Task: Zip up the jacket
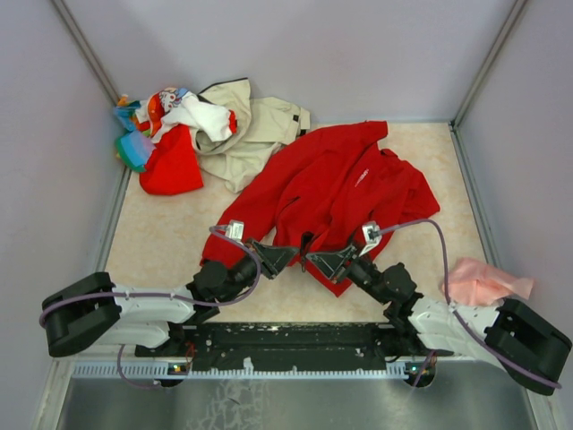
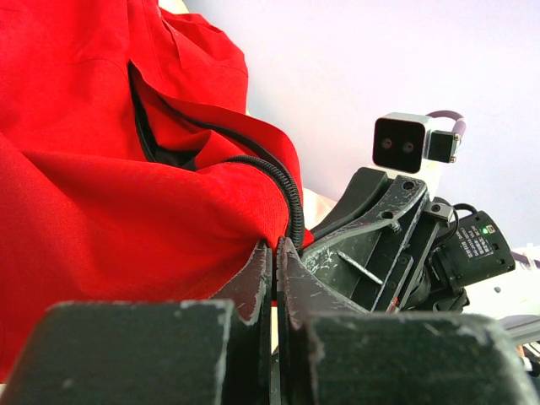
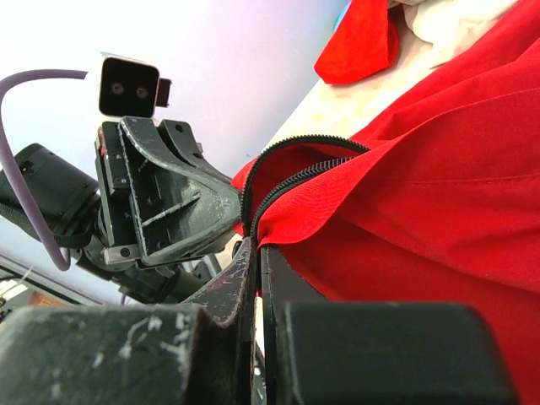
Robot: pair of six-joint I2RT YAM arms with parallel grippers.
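Observation:
The red jacket (image 1: 358, 188) lies spread on the table, its front edge lifted between both grippers, which face each other nearly touching. My left gripper is shut on the lower end of the jacket's zipper edge; the black zipper tape (image 2: 278, 181) curves down to its fingertips. My right gripper is shut at the bottom of the zipper too, where two toothed strips (image 3: 304, 177) converge at its fingertips and spread apart above. The fingertips hide whatever pin or slider is there.
Beige, white, red and coloured clothes (image 1: 228, 134) are heaped at the back left. A pink cloth (image 1: 488, 282) lies at the right. Bare table (image 1: 157, 233) shows on the left. Walls enclose the table's back and sides.

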